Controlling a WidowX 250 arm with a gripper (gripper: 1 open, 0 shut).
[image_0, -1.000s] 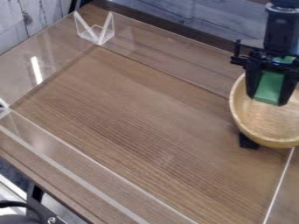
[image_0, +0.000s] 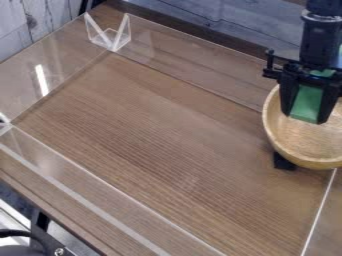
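Observation:
At the right edge my black gripper (image_0: 302, 80) is shut on a green object (image_0: 307, 102), holding it over a round tan wooden bowl (image_0: 294, 138). The bowl sits on a small dark base or block (image_0: 283, 162) at the right of the wooden table. The green object overlaps the bowl's upper part in this view, so whether it touches the bowl I cannot tell.
The wooden table (image_0: 147, 140) is clear across its middle and left. A clear plastic piece (image_0: 112, 30) stands at the back left. A black cable (image_0: 27, 242) lies at the bottom left corner.

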